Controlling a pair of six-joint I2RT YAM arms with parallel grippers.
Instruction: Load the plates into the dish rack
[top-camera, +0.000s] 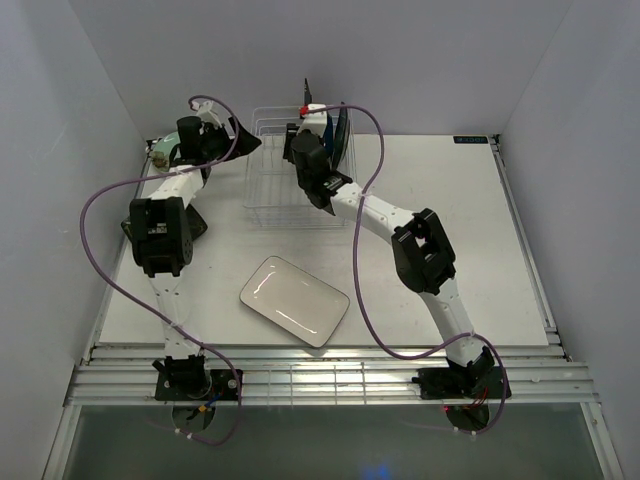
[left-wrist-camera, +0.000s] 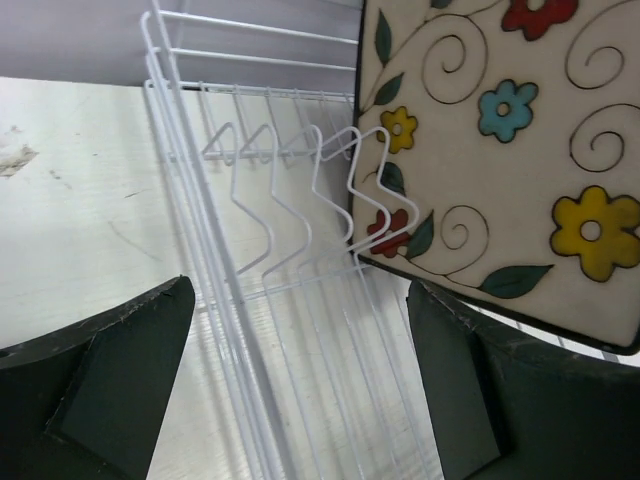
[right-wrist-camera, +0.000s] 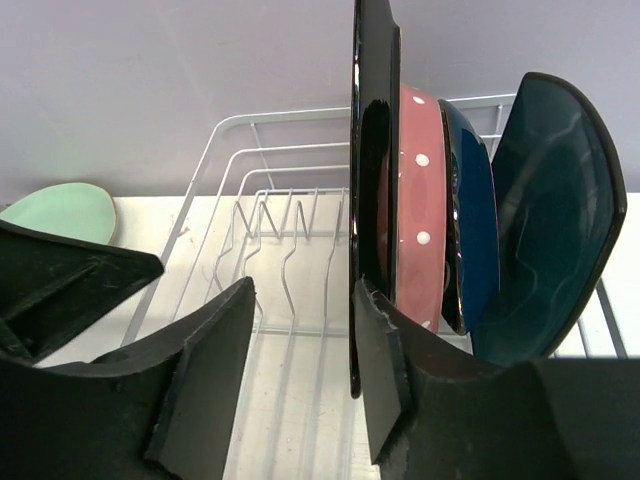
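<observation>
The white wire dish rack (top-camera: 270, 210) holds several upright plates on its right side: a dark square plate (right-wrist-camera: 375, 70) with a floral face (left-wrist-camera: 470, 140), a pink dotted plate (right-wrist-camera: 420, 200), a blue one (right-wrist-camera: 475, 220) and a dark teal one (right-wrist-camera: 545, 210). My left gripper stands open at the rack's left, nothing between its fingers. My right gripper is at the standing plates, part open, with the dark square plate's edge by its right finger. A white plate (top-camera: 294, 300) lies flat in front of the rack.
A green plate (right-wrist-camera: 60, 210) lies left of the rack at the back, and a dark patterned plate (top-camera: 135, 228) lies under my left arm. The table right of the rack is clear. Walls stand at both sides and behind.
</observation>
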